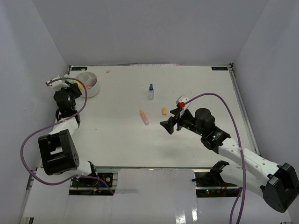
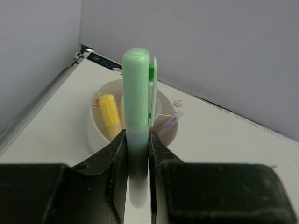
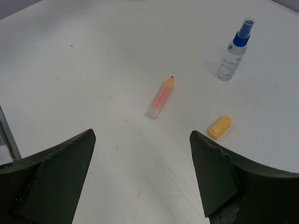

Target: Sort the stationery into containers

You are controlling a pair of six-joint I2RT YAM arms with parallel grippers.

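A green marker with a clip point(image 2: 136, 88) stands upright in my left gripper, which is shut on its pale lower part. Behind it in the left wrist view is a round white container point(image 2: 96, 133) holding a yellow marker point(image 2: 110, 112) and a purple-tinted item point(image 2: 169, 124). From above, the left gripper point(image 1: 72, 87) is beside this container point(image 1: 95, 88), on its left. My right gripper is open and empty over the table. Beyond its fingers lie an orange pencil-shaped item point(image 3: 160, 98) and a small yellow-orange piece point(image 3: 219, 126).
A clear bottle with a blue top point(image 1: 151, 92) stands upright near the table's middle. A small pinkish bit point(image 1: 108, 71) lies behind the container. Most of the right side of the table point(image 1: 210, 88) is clear.
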